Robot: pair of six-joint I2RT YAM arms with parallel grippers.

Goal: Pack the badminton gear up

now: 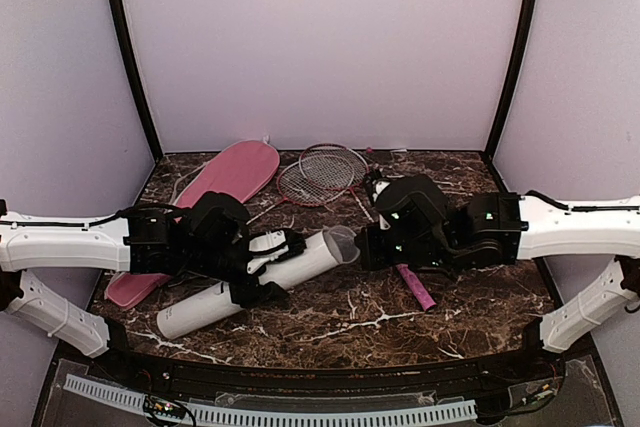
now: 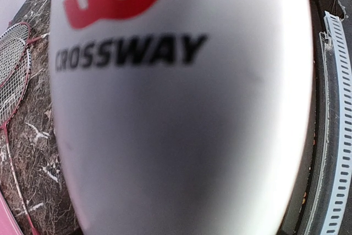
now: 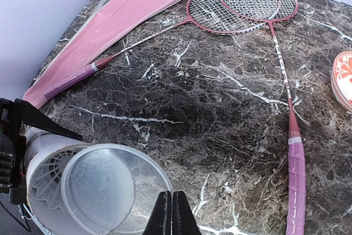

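Observation:
A long white shuttlecock tube with red and black print slants up to the right in the top view. My left gripper is shut around its upper part; the tube's wall fills the left wrist view. At its raised end is a translucent plastic cap, tilted out of the mouth, with a netted shuttlecock skirt showing inside. My right gripper is shut at the cap's thin rim. Two rackets overlap at the back, and a pink racket bag lies to the left.
A round white-and-red item sits at the right side in the right wrist view. One racket's purple handle stretches forward beneath the right arm. The marble tabletop is clear near the front middle.

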